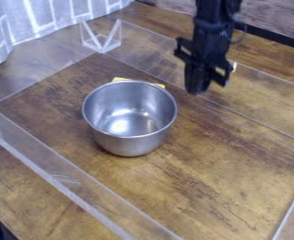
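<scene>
A medium-sized steel bowl (128, 120) stands left of centre on the wooden table (213, 187). Behind it lies a small yellowish object (143, 82), partly hidden by the bowl. My black gripper (195, 82) hangs above the table behind and right of the bowl, blurred by motion. It looks shut, and I see nothing clearly held in it.
Clear plastic walls run along the left side and across the back, with a small clear frame (99, 37) at the back left. The table's front and right are clear.
</scene>
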